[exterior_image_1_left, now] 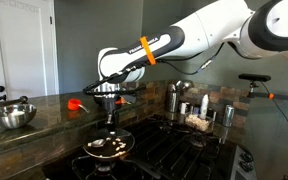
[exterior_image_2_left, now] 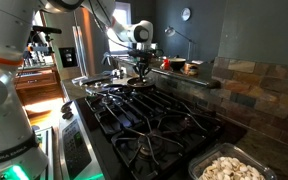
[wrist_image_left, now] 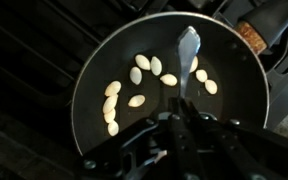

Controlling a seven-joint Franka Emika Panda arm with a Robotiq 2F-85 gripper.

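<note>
My gripper is shut on a shiny utensil [wrist_image_left: 188, 48], whose slim end points out over a dark round pan [wrist_image_left: 102, 72]. Several pale oval pieces [wrist_image_left: 136, 75] lie scattered on the pan's floor, some in a row along one side. In exterior view 1 the gripper [exterior_image_1_left: 112, 102] hangs above the pan [exterior_image_1_left: 107, 155] at the left part of the stove. Exterior view 2 has the same pan [exterior_image_2_left: 136, 84] at the far end. The grasped part of the utensil is hidden by the fingers, and whether its tip touches the pan is unclear.
A steel bowl [exterior_image_1_left: 14, 117] and a red measuring cup [exterior_image_1_left: 76, 104] stand on the counter at left. Black stove grates [exterior_image_2_left: 149, 130] fill the middle. At the stove's other end sits a clear glass container [exterior_image_2_left: 195, 169] of pale pieces. The pan's handle [wrist_image_left: 274, 20] has a cork-like section.
</note>
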